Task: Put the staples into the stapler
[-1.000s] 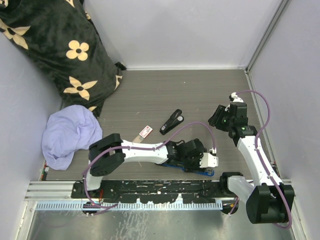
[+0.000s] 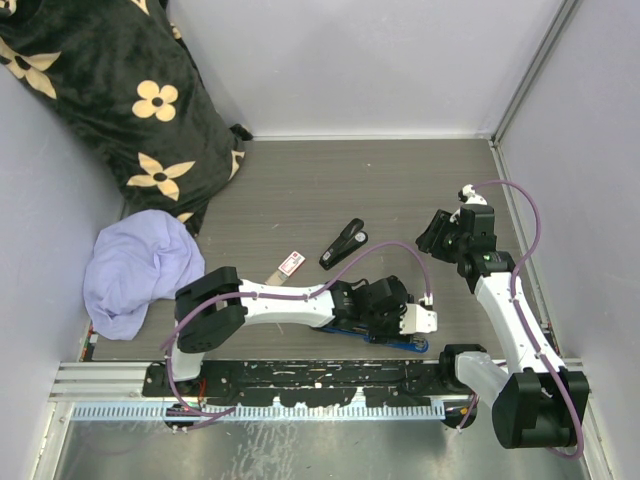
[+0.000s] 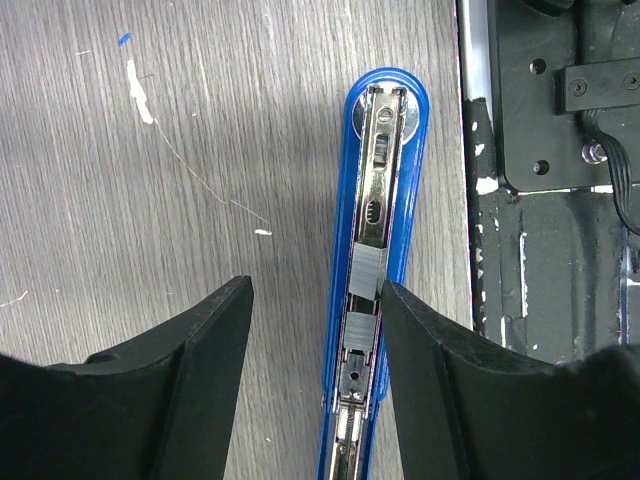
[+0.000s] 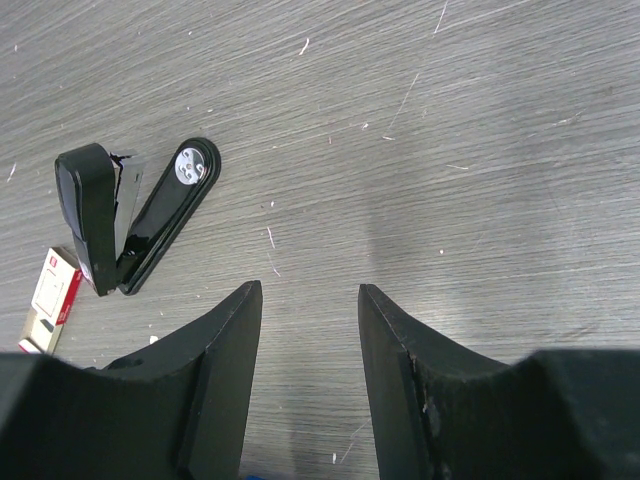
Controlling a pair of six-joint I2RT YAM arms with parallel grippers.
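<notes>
A blue stapler [image 3: 344, 240] lies opened out flat on the table near its front edge, mostly covered by the left arm in the top view. Two grey blocks of staples [image 3: 367, 270] sit in its metal channel, end to end. Over it, my left gripper is open; the right finger overlaps the stapler's edge in the left wrist view, and nothing is held. My right gripper stands partly open above bare table at the right, its fingers apart and empty.
A black stapler [image 2: 344, 244] with its top raised stands mid-table, beside a small red-and-white box [image 2: 291, 263]. A lavender cloth [image 2: 142, 270] and a dark flowered cushion [image 2: 150, 110] fill the left side. The back of the table is clear.
The left arm has shifted very slightly. My right arm, the black stapler and the box stay where they were.
</notes>
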